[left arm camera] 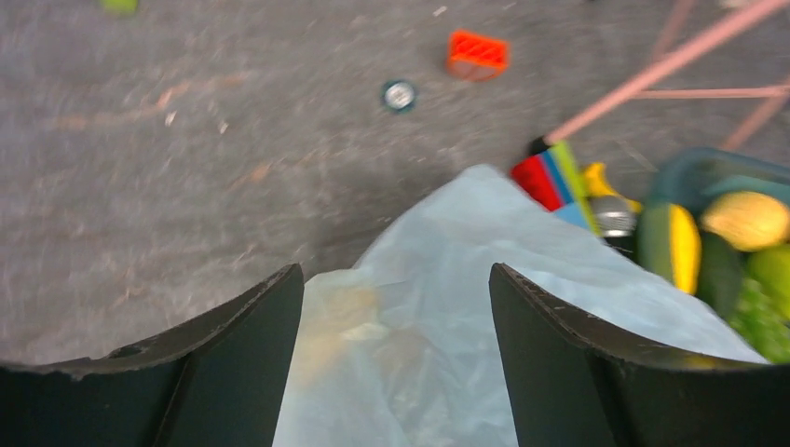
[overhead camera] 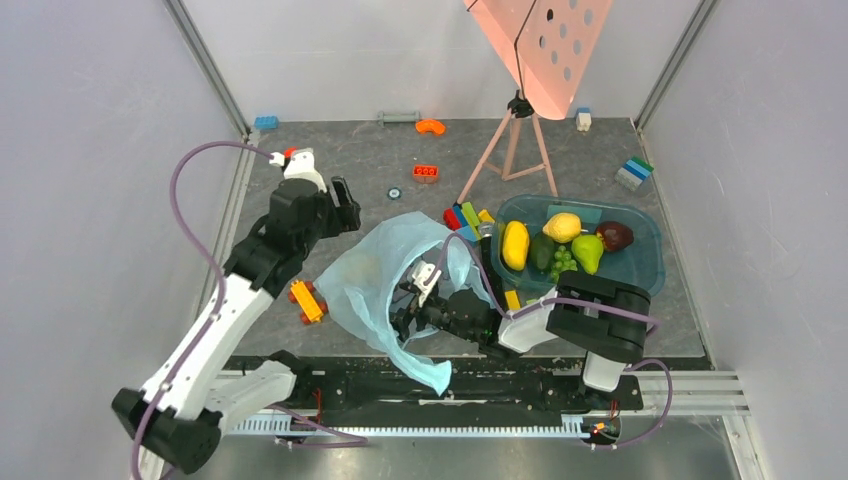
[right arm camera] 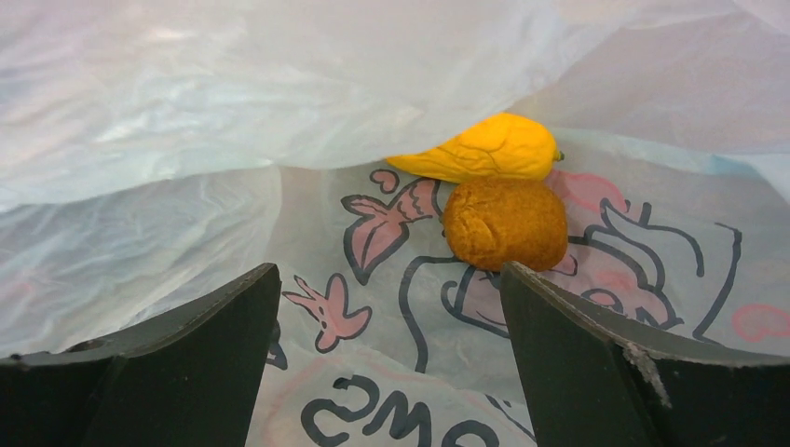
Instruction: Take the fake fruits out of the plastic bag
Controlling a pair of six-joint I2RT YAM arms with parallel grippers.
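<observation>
A pale blue plastic bag lies at the table's front middle. My right gripper is open inside it, facing a brown round fruit and a yellow fruit on the printed film; nothing is between its fingers. My left gripper is raised above the bag's upper left, open and empty. A teal bin to the right holds several fruits, among them yellow, green and dark red ones.
A pink tripod stands behind the bin. Coloured blocks, an orange toy and small scattered pieces lie around. The floor left of the bag's back edge is fairly clear.
</observation>
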